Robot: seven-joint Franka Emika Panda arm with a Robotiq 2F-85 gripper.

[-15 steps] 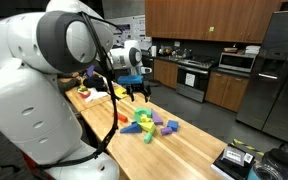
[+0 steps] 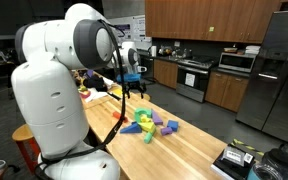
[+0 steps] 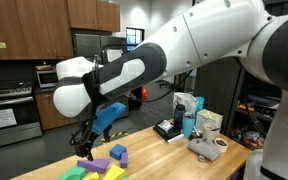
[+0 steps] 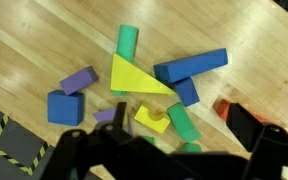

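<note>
Open and empty, my gripper hangs above a loose group of coloured toy blocks. In the wrist view a yellow triangle (image 4: 136,77) lies near the middle, with a green cylinder (image 4: 128,41) above it and a long blue block (image 4: 191,66) to its right. A small blue block (image 4: 187,92), a yellow arch (image 4: 152,120) and a green block (image 4: 184,123) lie between the fingers. Towards the left are a purple block (image 4: 79,80) and a blue cube (image 4: 65,107). My right finger partly covers a red block (image 4: 223,108).
The wooden table (image 2: 184,155) is largely bare to the right of the blocks in exterior view 1. At its far right end stand a dark flat box (image 2: 234,160) and a black lidded container (image 2: 277,162). A hand holding a controller shows at the lower left corner of exterior view 1.
The gripper has shifted slightly to the left in exterior view 1. The blocks on the table look unmoved.
</note>
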